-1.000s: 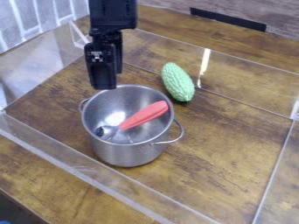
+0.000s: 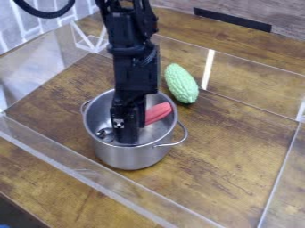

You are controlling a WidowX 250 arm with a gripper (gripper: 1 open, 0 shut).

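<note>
My black gripper (image 2: 128, 125) reaches down inside a steel pot (image 2: 137, 156) with two side handles, its fingers over the pot's contents. A red utensil handle (image 2: 159, 113) lies in the pot, partly behind the gripper, and a bit of shiny metal shows at the left inside. The fingertips are dark and overlapping, so I cannot tell how far apart they stand or whether anything is between them.
A pale green corn-like vegetable (image 2: 181, 83) lies behind and right of the pot. The wooden table (image 2: 233, 160) is clear on the right. Transparent strips cross the left and front.
My gripper has come down from above the pot to inside it, now hiding part of the red utensil. The pot and vegetable have not visibly moved.
</note>
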